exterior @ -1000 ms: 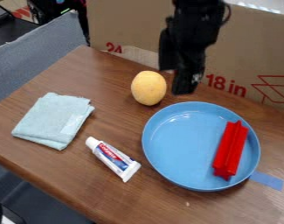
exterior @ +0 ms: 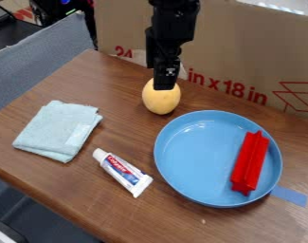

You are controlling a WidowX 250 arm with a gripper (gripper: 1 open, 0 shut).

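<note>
My black gripper [exterior: 165,68] hangs above a yellow round fruit [exterior: 161,98], its open fingers just over the top of it. A blue plate [exterior: 184,160] on the wooden table holds a red elongated object [exterior: 248,163] on its right side. A white toothpaste tube [exterior: 123,173] lies left of the plate, and a folded pale blue cloth [exterior: 55,129] is at the left.
A cardboard box [exterior: 255,66] stands behind the table. A strip of blue tape [exterior: 288,196] is at the right. Bare wood [exterior: 81,85] is free at the back left.
My gripper has moved left from above the area right of the fruit to directly over the fruit. The objects on the table have not visibly moved.
</note>
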